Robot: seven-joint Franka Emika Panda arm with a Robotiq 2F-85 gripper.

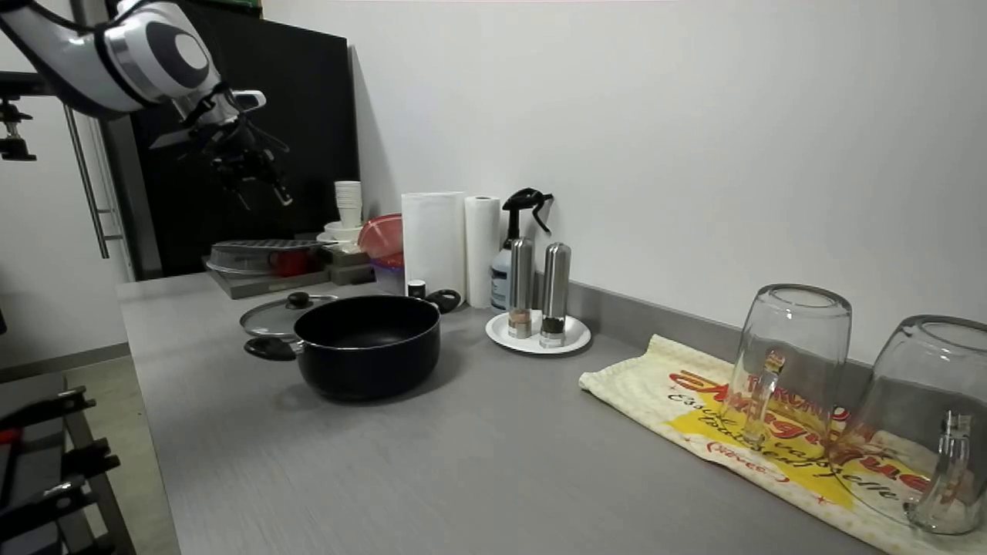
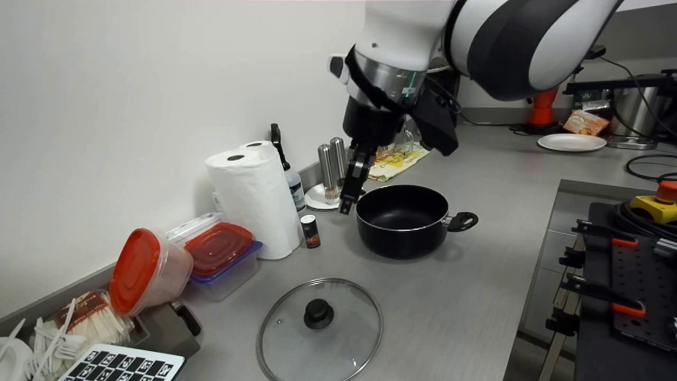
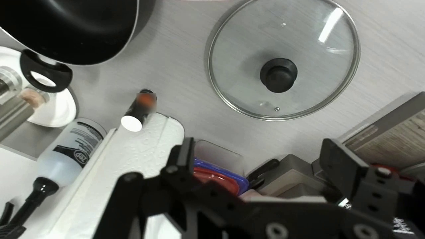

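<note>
My gripper is open with nothing between its fingers; in exterior view 1 the gripper [image 1: 265, 199] hangs high above the far end of the counter. The glass lid [image 3: 318, 87] lies flat on the counter, its black knob [image 3: 279, 75] facing up. In the wrist view the lid is beyond the fingertips, clear of them. A black pot [image 1: 368, 365] stands uncovered beside the lid, and its inside looks empty in exterior view 2, where the gripper [image 2: 346, 207] overlaps the scene near the pot's rim.
A small black shaker [image 2: 310, 231], paper towel rolls [image 2: 254, 197] and plastic containers [image 2: 222, 254] line the wall. Two metal grinders [image 1: 538, 291] stand on a white plate [image 1: 578, 334]. Upturned glass mugs [image 1: 796, 324] rest on a cloth [image 1: 638, 387]. The counter's front middle is bare.
</note>
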